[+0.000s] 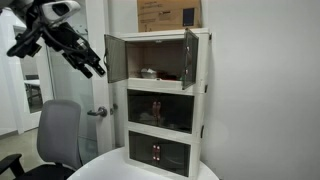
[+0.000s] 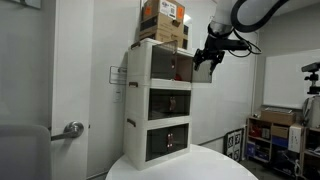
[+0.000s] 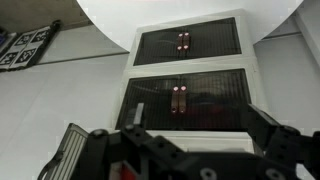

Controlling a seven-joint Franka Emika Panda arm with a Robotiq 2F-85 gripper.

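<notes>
A white cabinet (image 1: 162, 131) with three dark-fronted compartments stands on the white table. Its top compartment (image 1: 155, 62) has both doors swung out, the left door (image 1: 116, 59) and the right door (image 1: 190, 57); a few small items lie inside. Both lower door pairs, the middle doors (image 3: 185, 100) and the bottom doors (image 3: 187, 42), are closed, with reddish handles at their centre. My gripper (image 2: 205, 68) hangs in the air before the cabinet at about top-compartment height, apart from it. Its fingers are spread and nothing shows between them.
Cardboard boxes (image 2: 163, 22) sit on top of the cabinet. The round white table (image 1: 115, 168) is bare in front. A grey office chair (image 1: 59, 135) stands left of it, near a door with a handle (image 1: 97, 112).
</notes>
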